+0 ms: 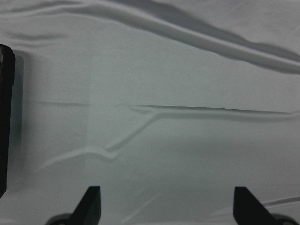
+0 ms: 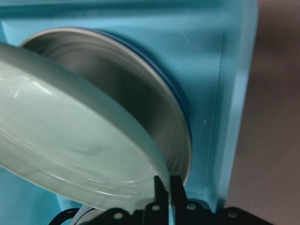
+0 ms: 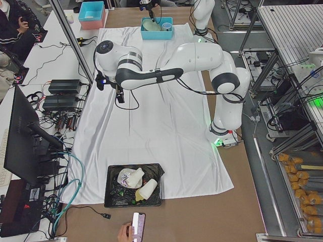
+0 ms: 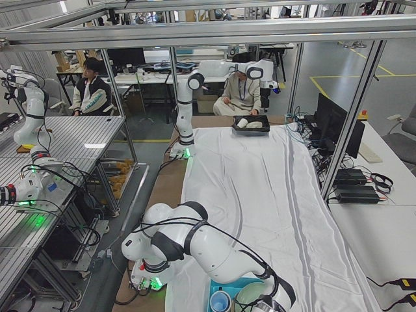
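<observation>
A pale green dish (image 2: 79, 136) is tilted over a grey-beige plate stacked on a blue one inside a light blue bin (image 2: 234, 108). My right gripper is shut on the dish's rim; in the camera left view the bin (image 3: 156, 35) sits at the far end of the cloth. My left gripper is open over bare white cloth (image 1: 178, 150), its fingers wide apart; in the camera left view it hangs above the middle-left of the table.
A black tray (image 3: 116, 198) with cups and crumpled items lies at the table's near end. A hand holds a phone (image 3: 139, 227) below it. The middle cloth is clear. A monitor (image 3: 22, 136) and cables line the left side.
</observation>
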